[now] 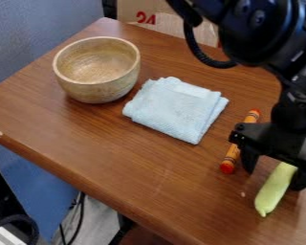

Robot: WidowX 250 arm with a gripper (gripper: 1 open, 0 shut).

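Note:
My black gripper (pixel 275 163) is low over the right side of the wooden table, around the upper end of a pale yellow-green vegetable (pixel 274 191), perhaps a corn cob, which lies on the wood. Whether the fingers grip it or stand apart around it is hard to tell. An orange crayon-like stick (pixel 229 158) with a red tip lies just left of the gripper, partly hidden behind it. A folded pale blue cloth (pixel 175 107) lies at the middle, and a wooden bowl (pixel 97 69) at the back left.
The table (pixel 92 153) is clear at its front left, up to its edge above a blue surface and cables. A cardboard box (pixel 166 13) stands behind the table, and the arm fills the upper right.

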